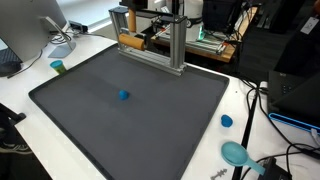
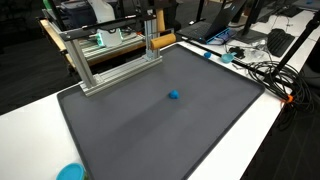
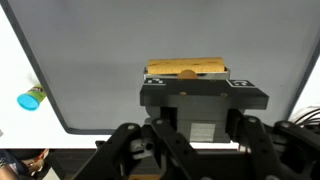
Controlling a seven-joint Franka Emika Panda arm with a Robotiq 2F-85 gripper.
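An orange, T-shaped piece hangs high over the far end of the dark board, its cross-bar level and its stem upright. In exterior view 1 the cross-bar is left of the metal frame's post; in exterior view 2 the same orange bar hangs beyond the frame. From the wrist, my gripper appears shut on the stem, with the orange bar beyond the black fingers. The fingers' exact contact is hidden. A small blue object lies on the board.
A metal frame stands at one edge of the board. A green cup-like object stands off the far left corner. A blue piece and a teal ladle-like object lie right of the board. Most of the board is clear.
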